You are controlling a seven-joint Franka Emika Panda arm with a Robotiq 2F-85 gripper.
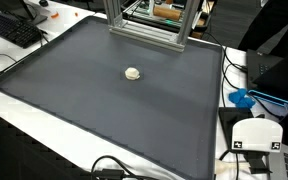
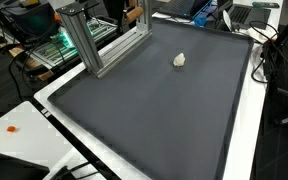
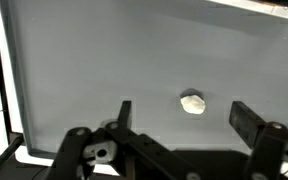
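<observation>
A small cream-coloured lump (image 1: 132, 73) lies on the dark grey mat (image 1: 94, 110), beyond its middle in exterior view 1. The other exterior view also has the lump (image 2: 178, 60), towards the back of the mat. Seen from the wrist, the pale lump (image 3: 192, 103) rests on the mat just beyond the gripper, nearer the right finger. Both fingers (image 3: 248, 122) are spread wide with nothing between them. The gripper does not appear in either exterior view.
A metal frame (image 1: 149, 35) stands at the mat's far edge. A keyboard (image 1: 12, 29) sits at far left; a blue object (image 1: 242, 98) and a laptop (image 1: 274, 104) are at right. A white marker board (image 1: 256, 135) lies near the right corner. Most of the mat is bare.
</observation>
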